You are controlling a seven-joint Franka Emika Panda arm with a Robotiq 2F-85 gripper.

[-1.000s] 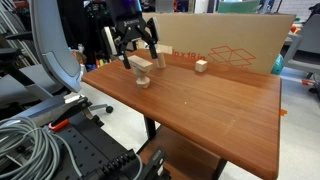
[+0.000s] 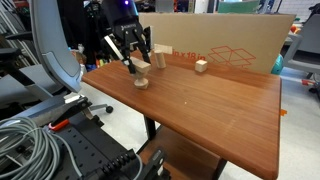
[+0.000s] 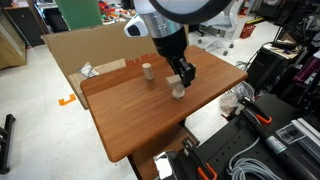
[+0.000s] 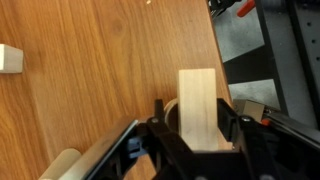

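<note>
A light wooden block [image 4: 197, 105] is held between the fingers of my gripper, which is shut on it. In exterior view 1 the block [image 2: 140, 66] appears just above a small round pale piece [image 2: 141, 83] standing near the table's edge. Exterior view 2 also shows the round piece [image 3: 178, 93] directly under the gripper [image 3: 180, 78]. From the wrist, the block covers most of that piece, leaving only part of its rim visible. Whether block and piece touch, I cannot tell.
A pale cylinder [image 3: 147, 71] stands upright farther back on the brown table [image 2: 220, 110]. Near the back edge sits a small pale cube [image 2: 201, 65]. A cardboard panel [image 2: 220, 38] rises behind the table. The tabletop's right side in exterior view 1 is clear.
In exterior view 1 the gripper's fingers have closed on the block over the last second. The objects on the table have not visibly moved.
</note>
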